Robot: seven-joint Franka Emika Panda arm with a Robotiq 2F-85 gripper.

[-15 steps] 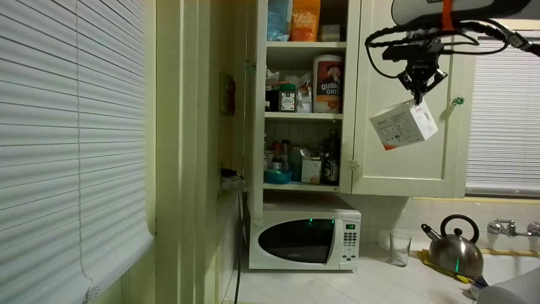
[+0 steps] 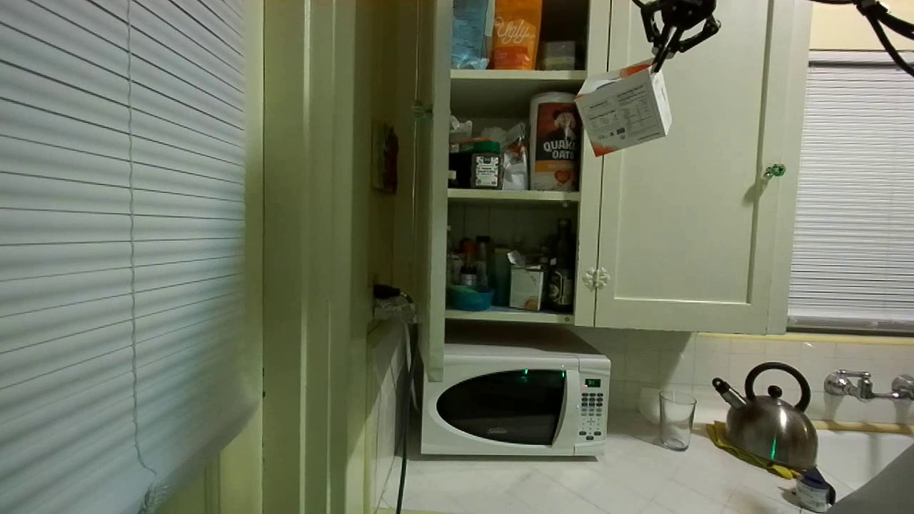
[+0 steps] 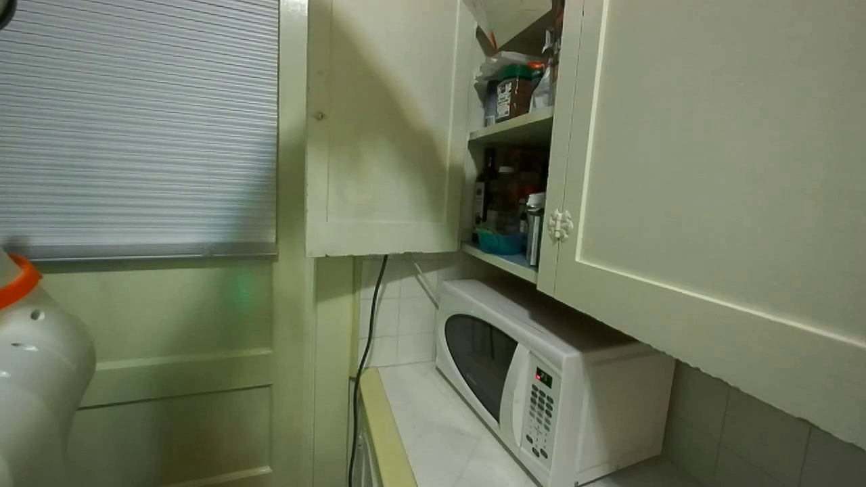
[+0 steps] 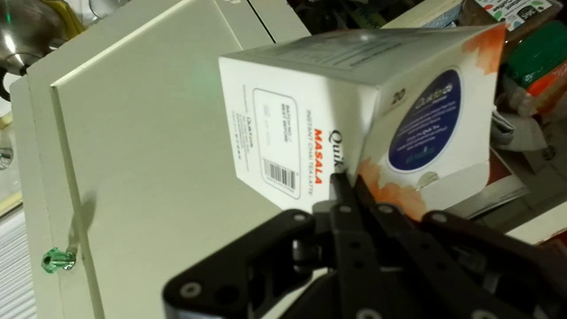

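Note:
A white and orange box of Masala instant chai tea latte (image 4: 297, 127) hangs tilted in the air, pinched near one edge by my gripper. The fingers are closed together on that thin edge of the carton. In exterior view 1 the box (image 2: 625, 111) is high up, in front of the shut right cabinet door and close to the open cabinet's right post, with the gripper (image 2: 660, 61) above it. At the top of exterior view 2, part of a pale carton (image 3: 511, 16) shows before the upper shelf.
The open cabinet holds an oats canister (image 2: 555, 141), an orange bag (image 2: 516, 34) and a green-lidded jar (image 2: 485, 164). Its left door (image 3: 381, 130) stands open. Below are a microwave (image 2: 514, 402), a glass (image 2: 677, 420) and a kettle (image 2: 771, 428).
The gripper and the box have risen and moved left, from in front of the right door toward the open cabinet. The box is still held.

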